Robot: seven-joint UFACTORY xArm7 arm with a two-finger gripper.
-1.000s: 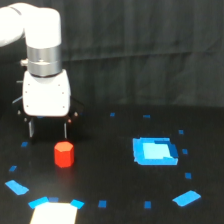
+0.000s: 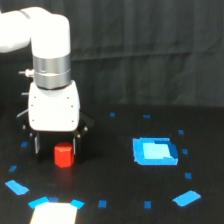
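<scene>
A small red block [image 2: 64,156] with a hexagonal outline rests on the dark table toward the left. My gripper [image 2: 57,151] is low over it, its dark fingers apart, and the fingers are open. One finger shows left of the block and the other close by its upper right. Whether either touches the block, I cannot tell. To the right lies a square blue frame [image 2: 138,158] with a white middle.
Blue tape strips [image 2: 186,198] and small blue marks are spread over the table. A pale square [image 2: 54,213] lies at the front left edge. Between the red block and the blue frame the table is clear. Dark curtain hangs behind.
The arm has come down and a little to the right, bringing the gripper from above the red block to its level. The block and the blue frame have not moved.
</scene>
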